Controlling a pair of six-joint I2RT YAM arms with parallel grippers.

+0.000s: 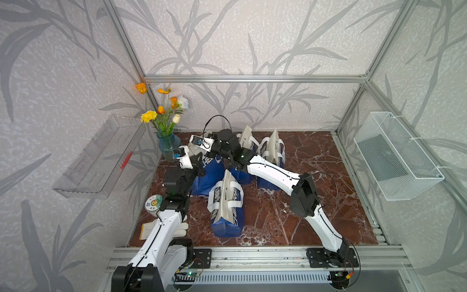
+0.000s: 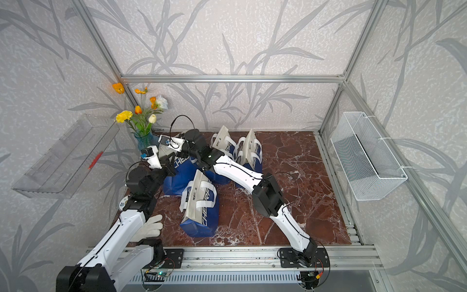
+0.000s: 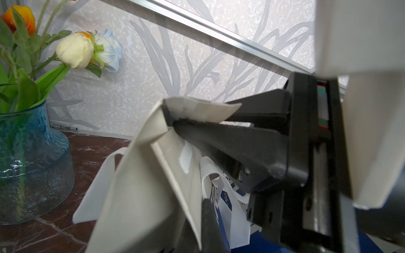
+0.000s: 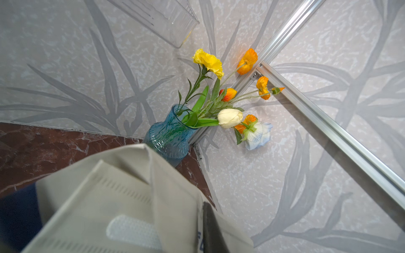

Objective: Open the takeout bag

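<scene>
Several blue-and-cream takeout bags stand on the table; one (image 1: 228, 214) is at the front, the rear left one (image 1: 208, 177) is under both grippers. In the left wrist view that bag's cream top (image 3: 126, 185) rises beside the vase, with black fingers of the right gripper reaching its upper flap; whether they grip it is unclear. In the right wrist view the cream flap (image 4: 105, 198) fills the lower left, with a white fastener strip showing. My left gripper (image 1: 194, 163) is low at the same bag; its fingers are mostly hidden.
A glass vase of flowers (image 1: 167, 146) stands at the back left. A clear basket (image 1: 68, 187) hangs left, a white mesh basket (image 1: 399, 180) right. A round container (image 1: 153, 204) and gloves lie front left. The table's right side is clear.
</scene>
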